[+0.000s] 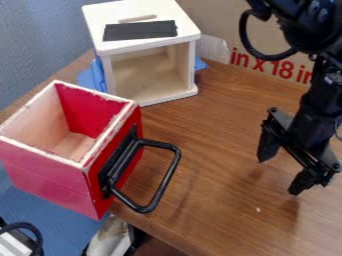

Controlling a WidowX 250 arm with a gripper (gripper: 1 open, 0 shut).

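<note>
My black gripper (281, 163) hangs low over the wooden table at the right, its two fingers spread apart with nothing visible between them. To the left stands an open red box (40, 165) with a black wire handle (167, 185) on its right side. Behind it is a white wooden box (187, 80) with an open front and a dark strip (139, 29) on top.
Bare table (214, 210) fills the middle and front right. Cardboard (241, 20) with red lettering stands at the back right. A blue surface (54, 215) shows at the lower left, with black and white items at the corner.
</note>
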